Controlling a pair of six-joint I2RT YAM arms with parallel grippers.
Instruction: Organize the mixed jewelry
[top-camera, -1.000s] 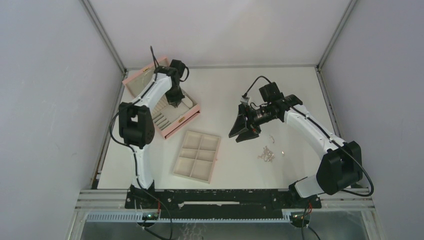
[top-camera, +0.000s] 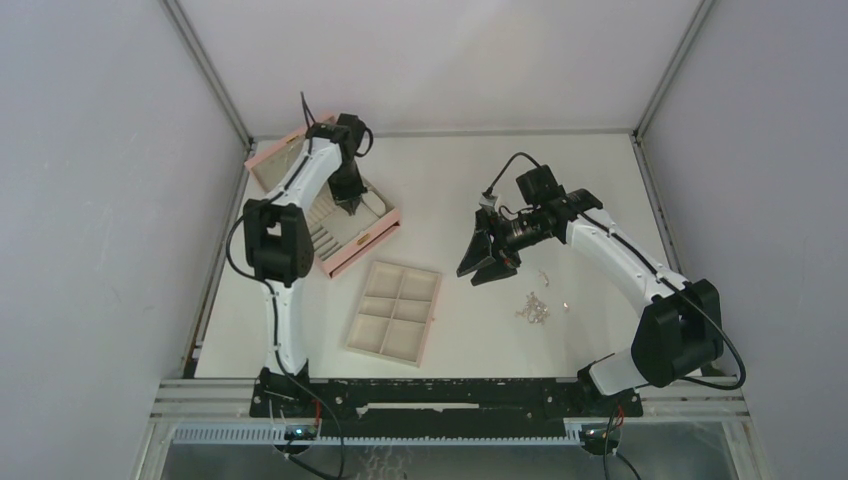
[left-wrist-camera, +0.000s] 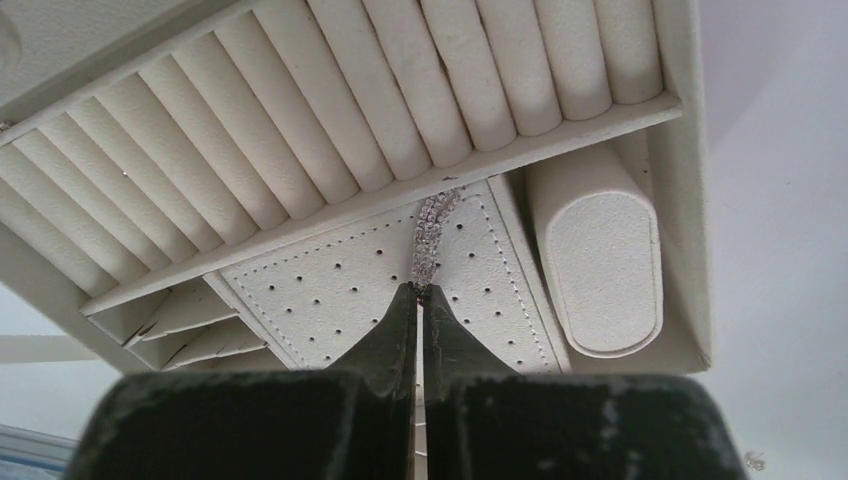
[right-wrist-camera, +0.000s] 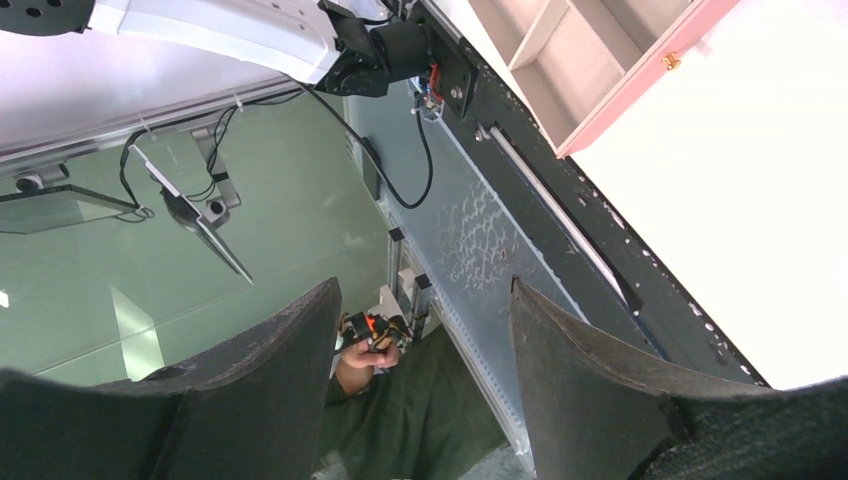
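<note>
A sparkling silver chain (left-wrist-camera: 428, 235) lies along the perforated pad (left-wrist-camera: 340, 290) of the pink jewelry box (top-camera: 365, 241). My left gripper is shut with its tips on the chain's near end, inside the box; a thin end appears pinched there. Ring rolls (left-wrist-camera: 330, 110) run above the pad, and a cushion (left-wrist-camera: 605, 270) sits to its right. Over the middle of the table my right gripper (top-camera: 487, 277) hangs open and empty; in the right wrist view its fingers (right-wrist-camera: 300, 370) stand wide apart. Tangled jewelry (top-camera: 535, 308) lies on the table at the right.
A divided tray (top-camera: 437, 291) with empty compartments stands at the table's front middle. A thin small piece (top-camera: 544, 278) and another single small piece (top-camera: 566, 306) lie near the tangle. The table's back middle is clear.
The left gripper has shifted very slightly left and back over the box. My right arm, the tray and the loose jewelry have stayed where they were.
</note>
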